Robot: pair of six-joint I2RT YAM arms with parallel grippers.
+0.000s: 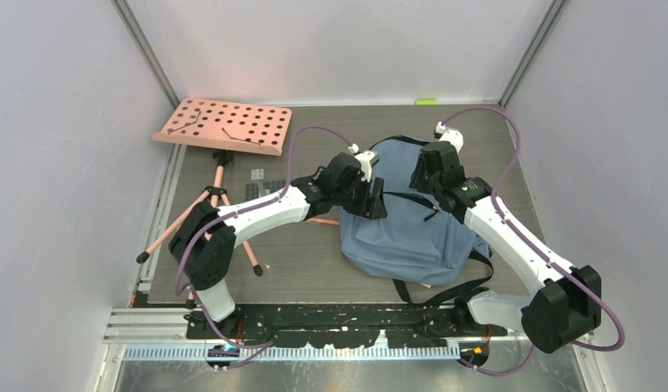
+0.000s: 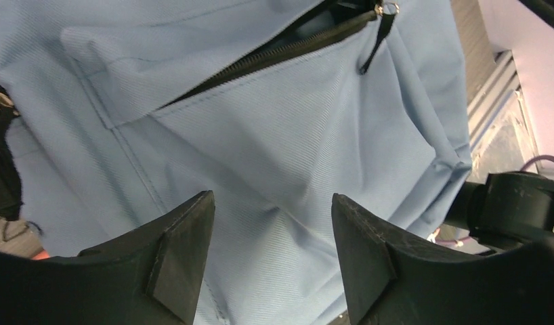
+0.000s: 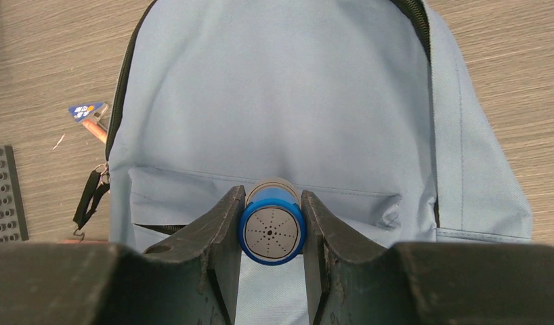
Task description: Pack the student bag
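Note:
A blue-grey backpack lies flat on the table, its front pocket zip parted into a dark slit. Over the bag's left side hovers my left gripper; in its wrist view the fingers stand apart with only fabric visible beyond them. My right gripper is shut on a small cylinder with a blue rim and a dotted pale end. That cylinder is over the bag near the pocket's zip line; whether it touches the cloth I cannot tell.
Left of the bag lie a grey studded block, an orange pencil and a small blue packet. A peach perforated board on a tripod stands at the left. Black straps trail at the bag's lower right.

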